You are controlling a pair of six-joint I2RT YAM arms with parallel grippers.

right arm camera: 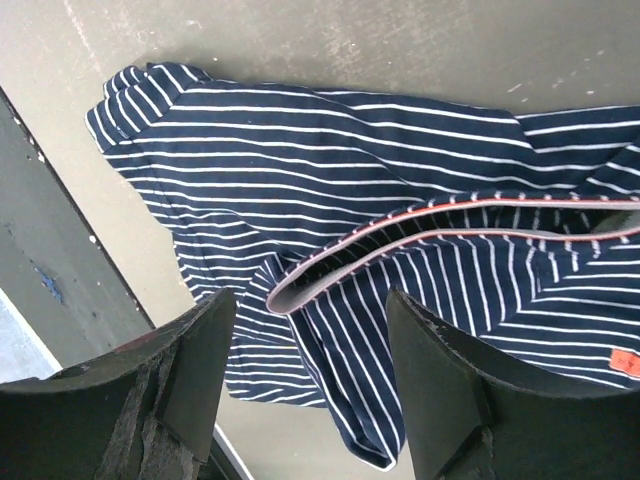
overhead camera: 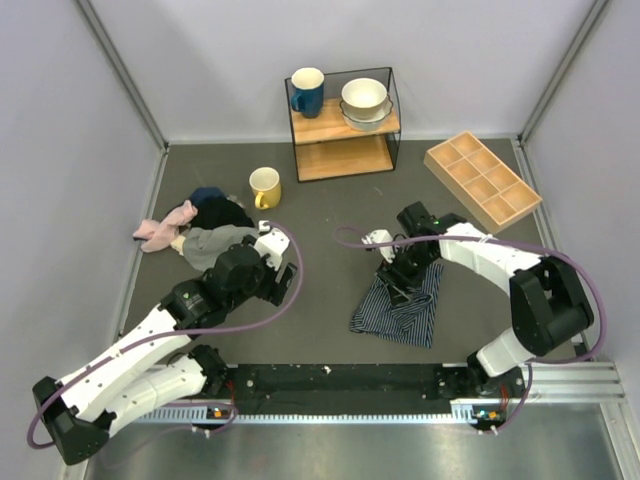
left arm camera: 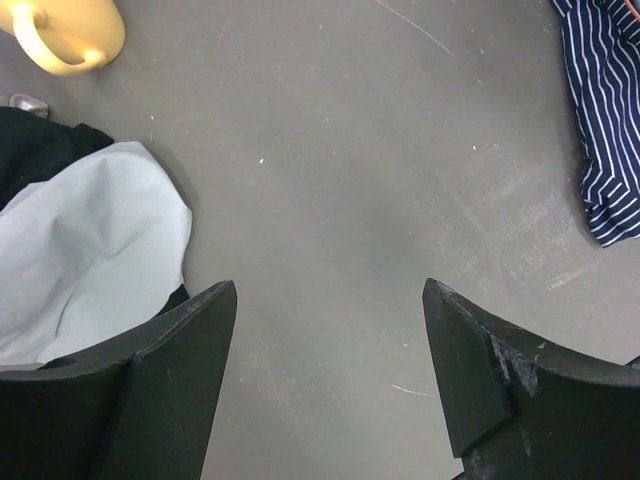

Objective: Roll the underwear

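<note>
Striped navy and white underwear lies loosely spread on the grey table, right of centre. Its waistband gapes in the right wrist view, pinkish inside, with a small orange-red label at one edge. Over the cloth hangs my right gripper, open, its fingers apart with fabric visible below the gap; whether they touch the cloth is unclear. My left gripper is open above bare table, left of the underwear, with nothing between its fingers. In the left wrist view only an edge of the underwear shows.
A heap of clothes, including a grey piece and a pink one, lies at the left. Behind it stands a yellow mug. A shelf and a wooden compartment tray sit at the back. Centre table is clear.
</note>
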